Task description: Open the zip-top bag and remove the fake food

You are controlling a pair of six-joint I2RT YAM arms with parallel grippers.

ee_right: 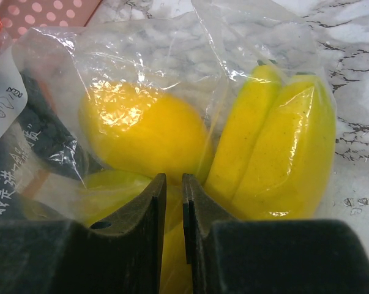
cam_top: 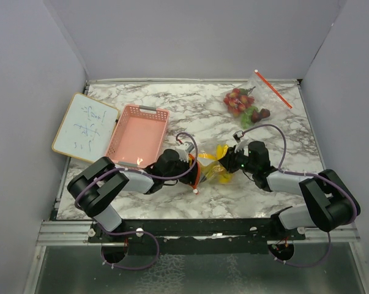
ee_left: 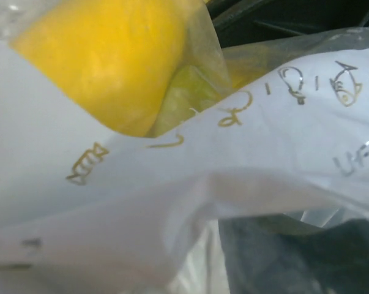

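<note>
The zip top bag with yellow fake food lies between my arms, its red zip edge at the left. My left gripper is at that edge; in the left wrist view the white printed band and a yellow fruit fill the picture, and its fingers are hidden. My right gripper is shut on the bag's other side, over bananas and a yellow fruit seen through the plastic.
A pink basket and a whiteboard lie at the left. A second bag with red and green items lies at the back right.
</note>
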